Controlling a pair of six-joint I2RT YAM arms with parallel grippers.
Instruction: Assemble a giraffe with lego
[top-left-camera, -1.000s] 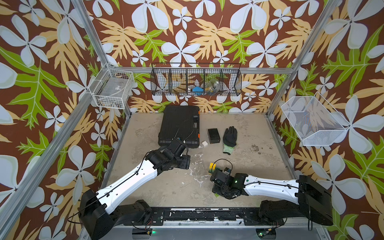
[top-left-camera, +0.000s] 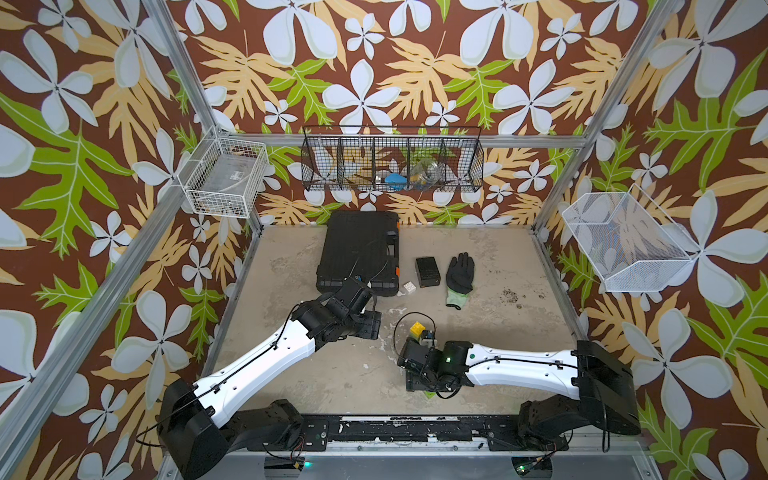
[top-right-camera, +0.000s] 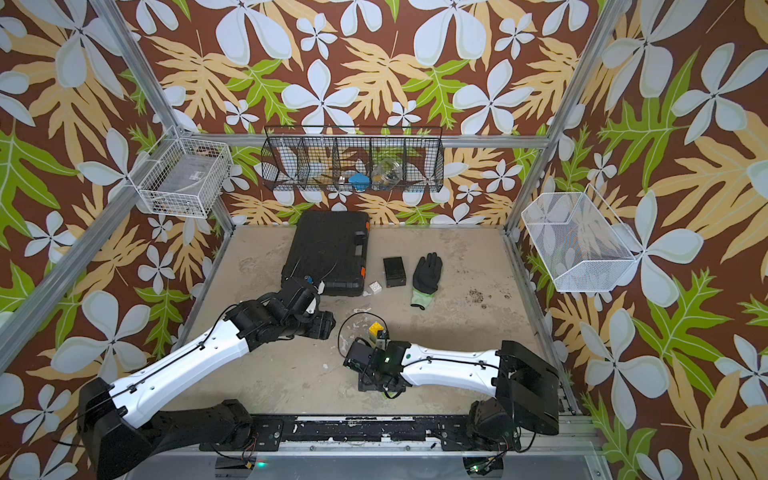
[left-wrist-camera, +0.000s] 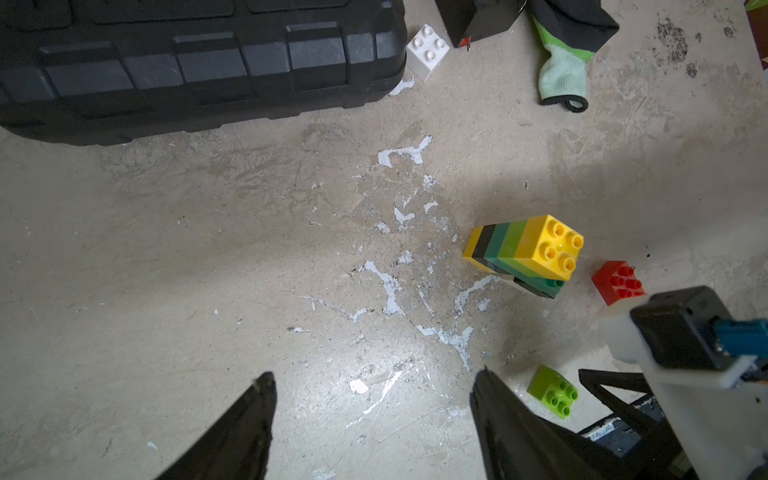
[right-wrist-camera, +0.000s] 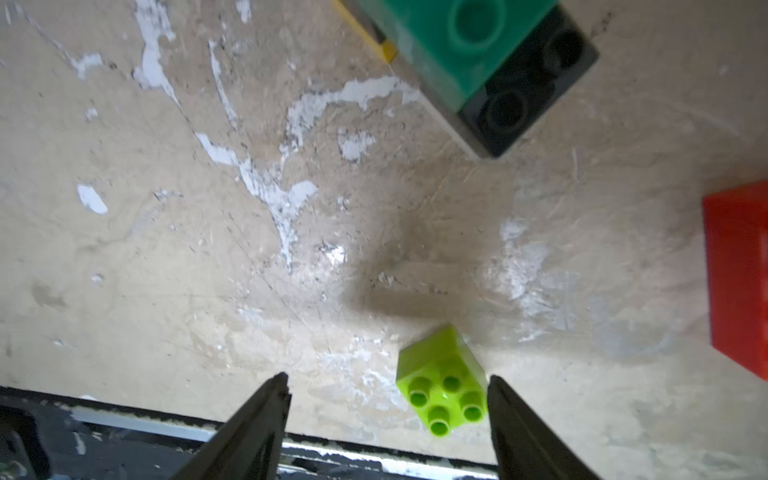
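Observation:
A stack of yellow, green and dark bricks (left-wrist-camera: 524, 249) stands on the table in the left wrist view; the right wrist view has only its lower part (right-wrist-camera: 480, 56) at the top edge. A lime green brick (right-wrist-camera: 442, 380) lies studs up near the front edge, close to the right finger of my right gripper. That gripper is open, its fingers apart and nothing held. To the right sits a red brick, partly cut off in the right wrist view. My left gripper hangs over bare table, open and empty.
Behind lie a black case (top-left-camera: 357, 252), a white brick (left-wrist-camera: 428, 49), a black box (top-left-camera: 427, 271) and a glove (top-left-camera: 460, 276). My right arm covers much of the brick area from above. The table's left part is clear.
My right arm has shifted left, and its gripper now covers more of the lime brick's spot in the top left view. The left arm looks unmoved.

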